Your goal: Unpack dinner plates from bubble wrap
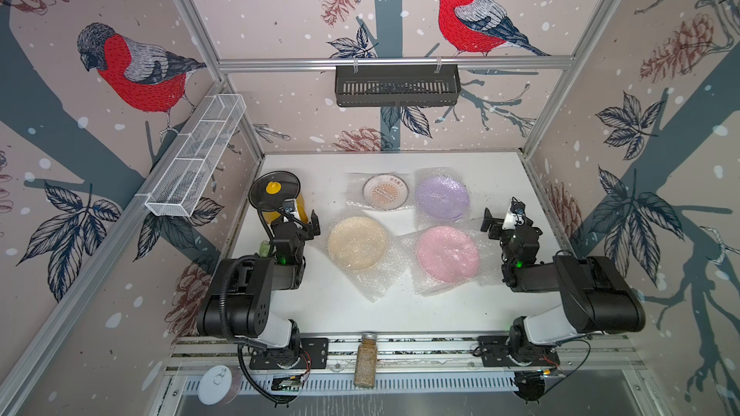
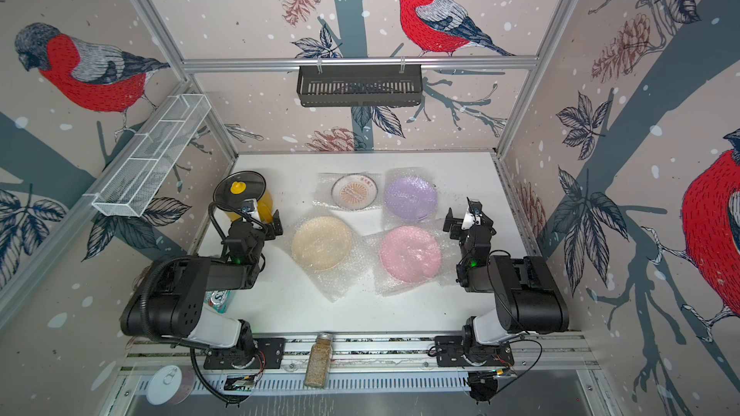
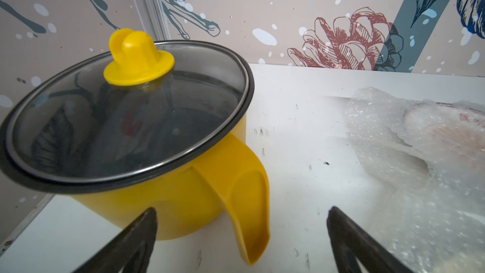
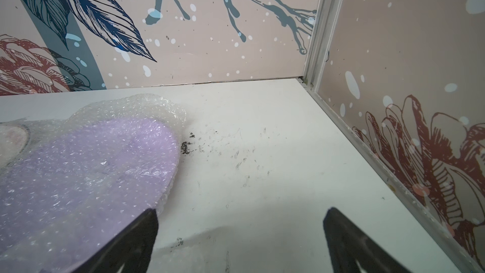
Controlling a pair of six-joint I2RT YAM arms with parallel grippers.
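Four plates in bubble wrap lie on the white table: a small patterned one (image 1: 384,191) at the back middle, a lilac one (image 1: 441,197) to its right, a cream one (image 1: 357,242) front left and a pink one (image 1: 447,253) front right. My left gripper stands open beside a yellow pot (image 3: 166,217) with a glass lid, left of the cream plate. My right gripper is open over bare table, right of the lilac and pink plates, with nothing between its fingers.
A dark rack (image 1: 397,86) hangs on the back wall and a white wire basket (image 1: 192,154) on the left side. A jar (image 1: 365,362) lies on the front rail. Bare table is free at the front middle and back right.
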